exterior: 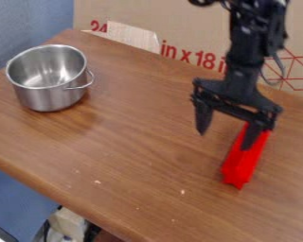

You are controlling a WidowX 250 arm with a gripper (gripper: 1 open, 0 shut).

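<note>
My dark gripper [230, 119] is open, its fingers spread above the upper end of a red elongated block [240, 164] on the right side of the wooden table. One finger hangs left of the block, the other over or beside it; whether they touch it is unclear. A silver metal pot [48, 90] with a wire handle stands at the upper left.
The wooden table [116, 161] is clear in the middle and front. A cardboard wall [154, 19] with printed lettering stands behind it. The table's left edge drops to blue at the lower left.
</note>
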